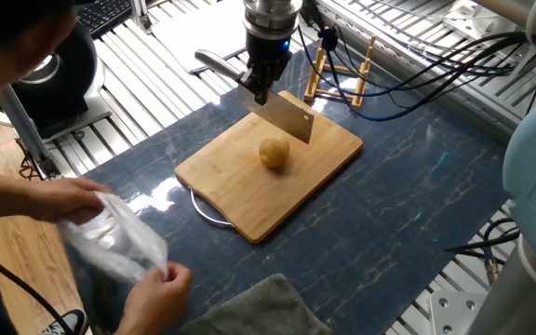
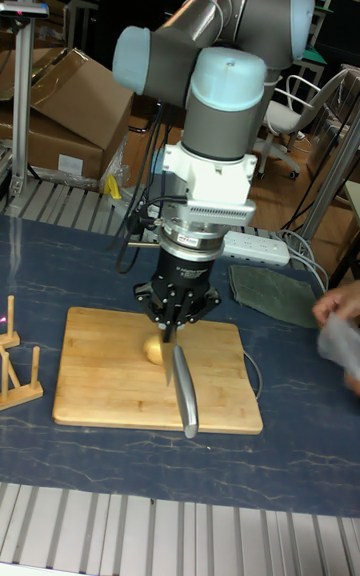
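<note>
A cleaver-style knife (image 1: 282, 115) with a broad metal blade and a grey handle (image 2: 184, 393) is held by my gripper (image 1: 262, 91), which is shut on it near where blade and handle meet. A round yellowish potato (image 1: 274, 153) rests on the wooden cutting board (image 1: 214, 175). From exterior view 1 the blade appears just behind and above the potato. In exterior view 3 the knife partly covers the potato (image 2: 153, 349), and whether blade and potato touch cannot be told. The fingertips are largely hidden behind the knife there.
A wooden rack (image 1: 361, 82) stands beyond the board. At the left, a person's hands (image 1: 156, 296) hold a clear plastic bag (image 1: 119, 244) over the table edge. A grey cloth (image 1: 259, 309) lies at the front. Cables (image 1: 435, 88) hang near the arm. Table right of the board is clear.
</note>
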